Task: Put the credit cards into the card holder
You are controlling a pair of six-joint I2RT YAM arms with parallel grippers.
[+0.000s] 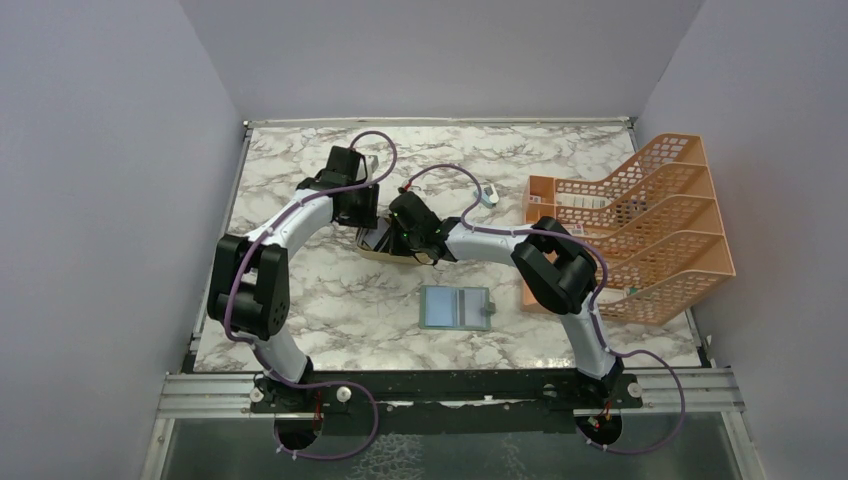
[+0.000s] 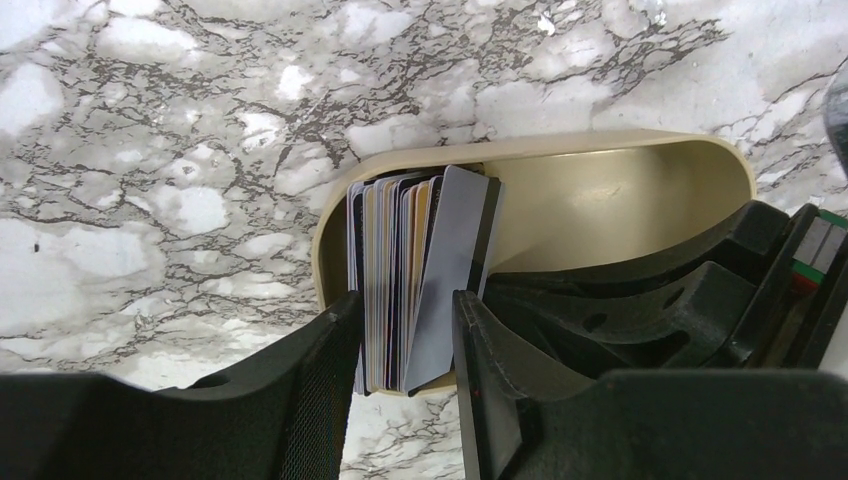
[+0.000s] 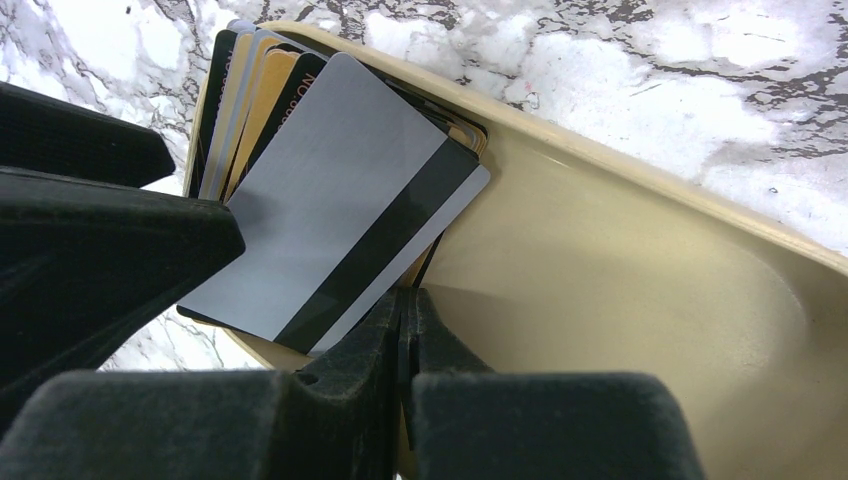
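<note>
Several cards (image 2: 388,255) stand packed on edge at the left end of a cream oval box (image 1: 385,256). The outermost, a grey card with a black stripe (image 3: 325,190), leans out at an angle over the others. My left gripper is part open above the stack, its fingers apart with nothing gripped between them. Inside the box, against the lower part of the leaning card, my right gripper is shut; no card shows between its fingertips. The card holder (image 1: 456,308), flat with a green rim and two clear panes, lies on the table front.
An orange rack with slanted compartments (image 1: 650,235) stands at the right. A small white and teal item (image 1: 489,196) lies behind the right arm. Marble table between holder and left arm is bare.
</note>
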